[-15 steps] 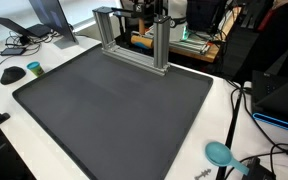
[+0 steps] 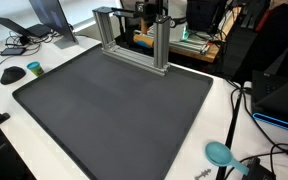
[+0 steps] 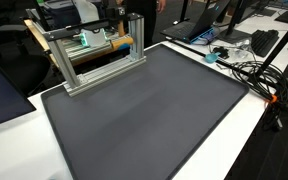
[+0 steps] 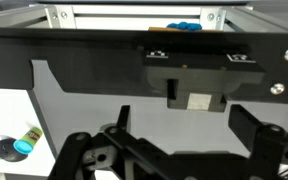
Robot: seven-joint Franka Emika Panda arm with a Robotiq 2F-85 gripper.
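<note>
Two dark fingers of my gripper stand wide apart at the bottom of the wrist view, with nothing gripped between them. Ahead of them a black bar [image 4: 84, 68] runs across the picture. On that bar sits a black block [image 4: 202, 78] with a pale square patch [image 4: 199, 101] below it. The block appears within the span of the fingers; whether they touch it cannot be told. An aluminium frame [image 2: 134, 53] stands at the far edge of the dark grey mat [image 2: 109, 105]. My gripper is hard to make out in the exterior views.
The mat [image 3: 154, 115] is bare. A teal-green cup [image 2: 35, 69] and a small black object [image 2: 12, 75] lie left of it. Near the front right are a turquoise round item [image 2: 222, 156] and cables. A laptop [image 2: 22, 40] stands at the back left.
In exterior view 1, dark shapes above the aluminium frame have shifted slightly. The frame, the mat and the table items look unmoved.
</note>
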